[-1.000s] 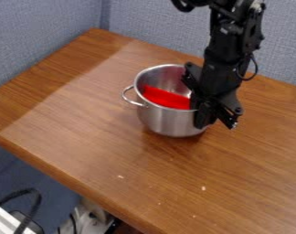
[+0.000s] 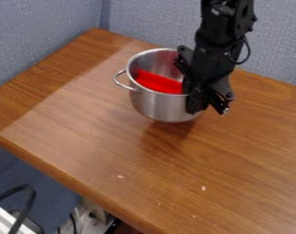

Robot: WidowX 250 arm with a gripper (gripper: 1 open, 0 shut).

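A steel pot [image 2: 154,103] with side handles hangs just above the wooden table, upper middle, with a red object [image 2: 157,82] inside it. My black gripper [image 2: 202,99] is down at the pot's right side, against its rim or wall. Its fingers are dark and overlap, so whether they hold the rim or handle is hidden.
The wooden table [image 2: 78,137] is clear to the left and front. Grey padded walls stand behind. Cables and a white object lie below the table's front left edge.
The pot and my gripper have moved a little up the frame and slightly left, lifting off the table.
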